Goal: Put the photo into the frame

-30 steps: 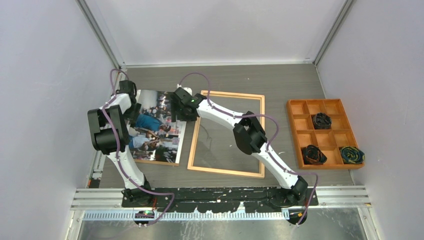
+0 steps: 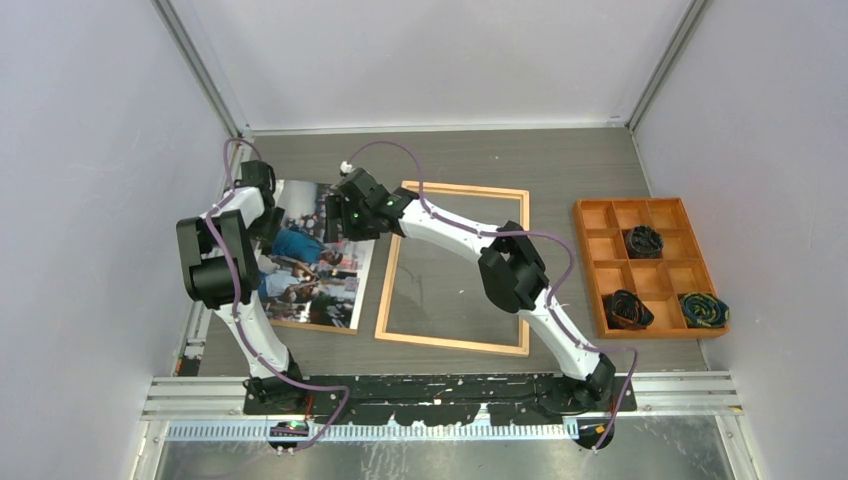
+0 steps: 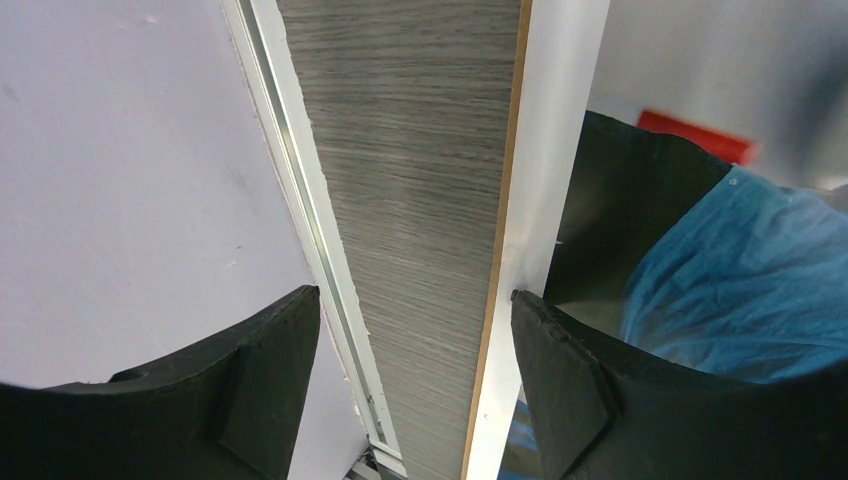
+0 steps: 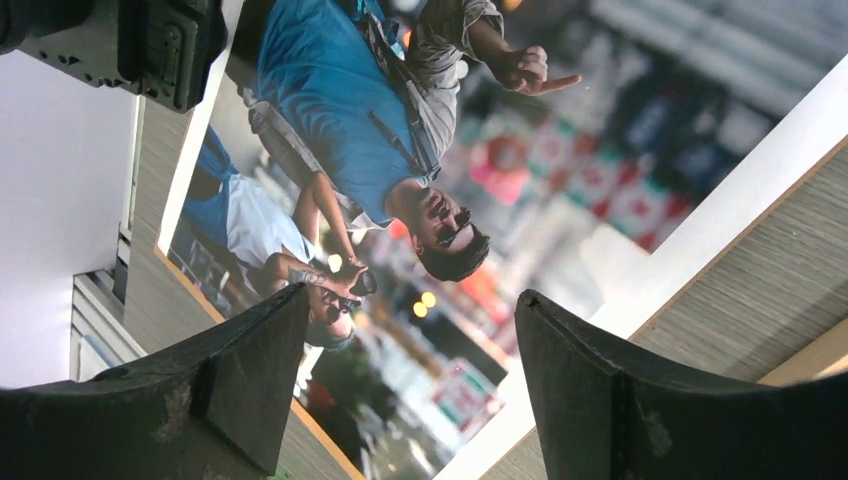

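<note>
The photo (image 2: pixel 310 290), a street scene with people in blue and a white border, lies on a thin wooden-edged board at the left of the table. To its right is the empty light-wood frame (image 2: pixel 455 190). My left gripper stands open at the photo's left edge; its right finger (image 3: pixel 560 380) overlaps the white border (image 3: pixel 540 170) in the left wrist view, and whether they touch I cannot tell. Over the photo's right part hangs my right gripper, open, with nothing gripped between its fingers. In the top view the arms cover part of the photo's upper half.
At the right stands an orange compartment tray (image 2: pixel 590 250) holding several dark coils (image 2: pixel 627 308). Close to the photo's left side runs the white wall (image 3: pixel 120 220) with its metal rail (image 3: pixel 305 205). Bare table (image 2: pixel 570 170) shows between frame and tray.
My right gripper has shifted left, from the photo's right edge to farther over the picture. The left arm has hardly moved. Frame and tray are where they were.
</note>
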